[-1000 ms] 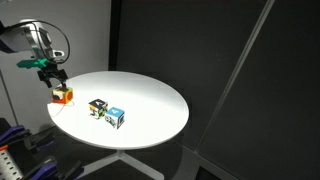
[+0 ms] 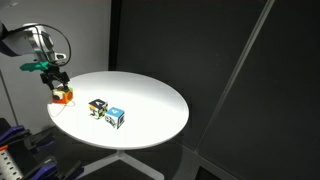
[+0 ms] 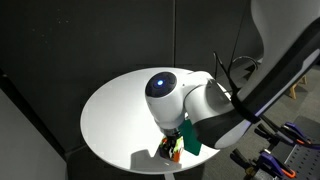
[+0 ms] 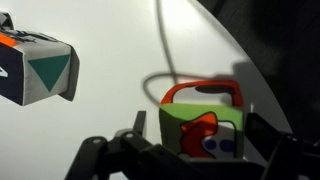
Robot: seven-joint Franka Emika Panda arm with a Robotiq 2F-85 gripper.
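Observation:
At the left edge of the table, in exterior view 1, sits a toy block (image 2: 62,96) in orange, yellow and green. My gripper (image 2: 61,88) is right over it, fingers pointing down. In the wrist view the block's (image 4: 198,92) red-rimmed top and green face, with red and blue shapes, show between the spread fingers. The gripper is open, a gap visible on the left side of the block. Whether either finger touches it is unclear. Exterior view 2 shows part of the block (image 3: 176,154) below the arm, which hides the rest.
Two more picture cubes, a dark multicoloured one (image 2: 97,108) and a blue-and-white one (image 2: 115,118), stand close together near the table's front. Most of the white round table (image 2: 155,95) is bare. Its rim curves close by the block.
My gripper has come down slightly toward the block over the last second. The block and both other cubes look unmoved.

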